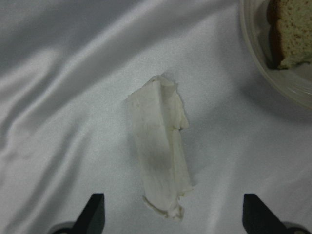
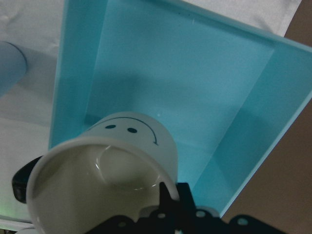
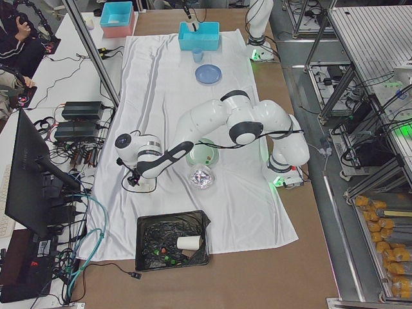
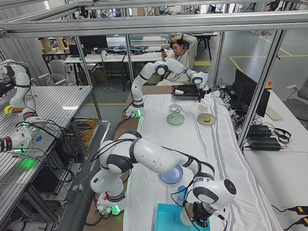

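My right gripper is shut on the rim of a white mug [image 2: 136, 126] with a smiley face, held over a light blue bin [image 2: 185, 78]; a blue cup [image 2: 10, 68] stands outside the bin. My left gripper is open above a crumpled strip of white tissue [image 1: 156, 141] on the cloth. In the left wrist view, a slice of bread [image 1: 292, 29] sits in a dish [image 1: 253, 58] to the upper right.
A blue plate [image 3: 208, 74], a green plate [image 3: 201, 152], a clear crinkly item [image 3: 201, 176] and a black lined tray [image 3: 148, 251] with items stand on the white cloth. A monitor and black electronics boxes line one side.
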